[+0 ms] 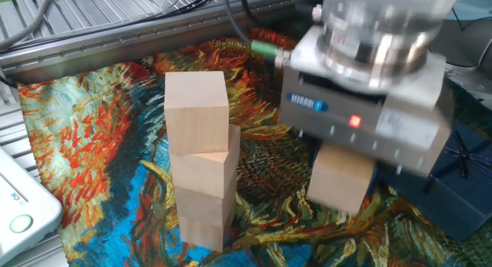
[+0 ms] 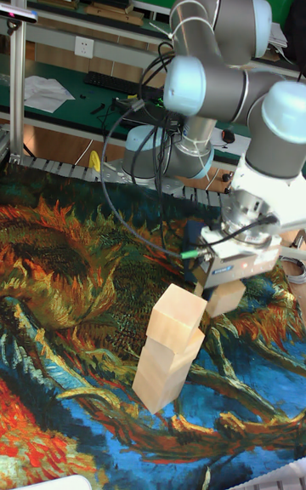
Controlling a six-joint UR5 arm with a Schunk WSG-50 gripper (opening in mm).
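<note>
A stack of pale wooden blocks [image 1: 201, 175] stands on the patterned cloth, its top block [image 1: 196, 117] turned slightly against the one below. In exterior view 3 the same stack [image 2: 166, 363] is seen from another side. To its right in exterior view 2, my gripper [image 1: 343, 173] is shut on a separate wooden block [image 1: 338, 188], which hangs below the gripper body, apart from the stack. The held block [image 2: 226, 299] also shows behind the stack in exterior view 3. Most of the fingers is hidden; dark slivers show at the held block's sides.
A dark blue box [image 1: 450, 190] sits to the right of the gripper. At the left edge lies a white device [image 1: 23, 209] with a green button. The patterned cloth [image 1: 77, 144] is bare left of the stack.
</note>
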